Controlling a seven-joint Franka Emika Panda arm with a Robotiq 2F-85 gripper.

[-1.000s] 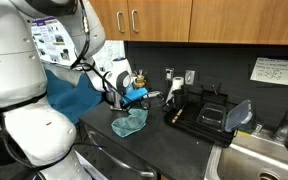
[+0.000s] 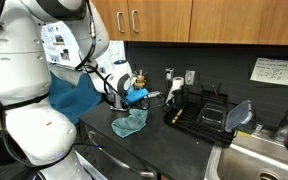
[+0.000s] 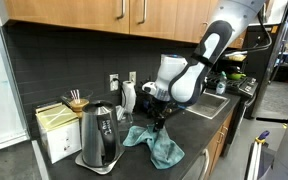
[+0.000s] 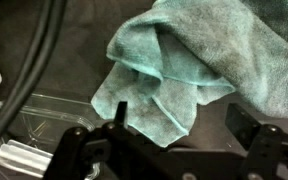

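Note:
A crumpled teal cloth (image 4: 174, 70) lies on the dark countertop. In the first exterior view the cloth (image 2: 130, 122) rests left of the dish rack. The second exterior view shows the cloth (image 3: 162, 148) spread below the arm, partly draped toward the counter's front edge. My gripper stands open over the cloth, its two dark fingers wide apart. Between the fingers only a fold of the cloth shows underneath, not gripped. From outside, the gripper (image 3: 158, 127) is just above the cloth; whether it touches cannot be told.
A clear plastic container (image 4: 49, 118) lies at the wrist view's left. A kettle (image 3: 101, 132) and a white box (image 3: 59, 133) with a gold-coloured top stand on the counter. The black dish rack (image 2: 200, 118) and sink (image 2: 249, 160) are to the right. Bare counter (image 2: 174, 150) lies in front of the rack.

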